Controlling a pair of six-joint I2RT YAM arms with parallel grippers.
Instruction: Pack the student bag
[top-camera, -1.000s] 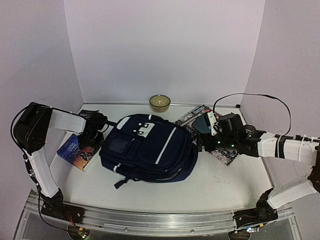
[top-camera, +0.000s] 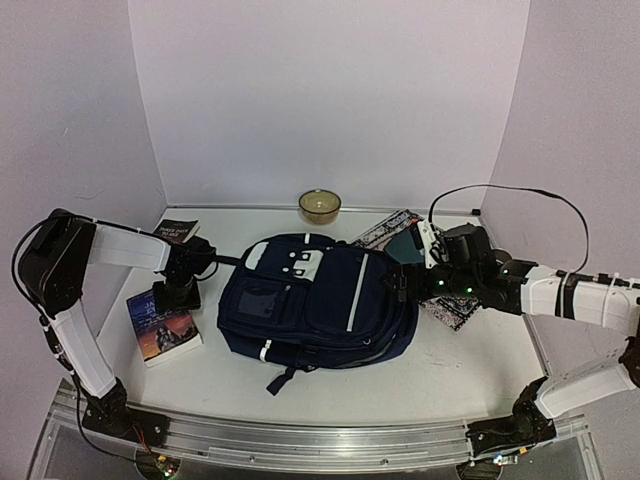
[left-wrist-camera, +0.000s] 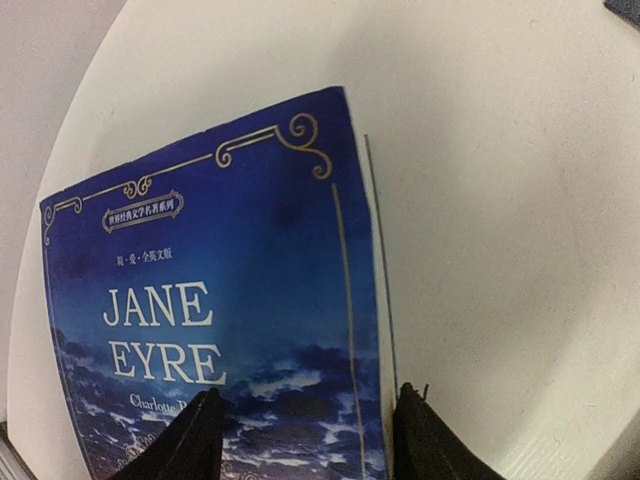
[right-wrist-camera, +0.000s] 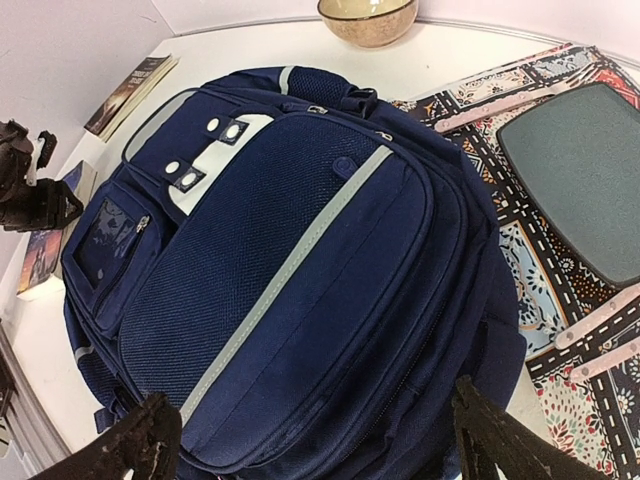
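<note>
The navy backpack (top-camera: 315, 290) lies flat mid-table, its white-buttoned front upward. To its left is the blue Jane Eyre book (top-camera: 168, 335), face up on the table. My left gripper (top-camera: 178, 297) is over this book with its fingers apart. In the left wrist view one finger (left-wrist-camera: 190, 440) is over the cover and the other is beside the long edge of the book (left-wrist-camera: 250, 230). Whether they touch it cannot be told. My right gripper (top-camera: 402, 284) hangs open above the right end of the bag (right-wrist-camera: 280, 260), nothing between its fingers.
Another book (top-camera: 176, 230) lies at the back left, partly behind the left arm. A bowl (top-camera: 319, 206) stands at the back wall. Under the right arm is a patterned cloth item (top-camera: 385, 232) with a grey-green panel (right-wrist-camera: 580, 180). The front right of the table is clear.
Over the last second the backpack has shifted right and turned slightly. Jane Eyre has turned too, and my left gripper has moved a little toward the front. The right arm is nearly still.
</note>
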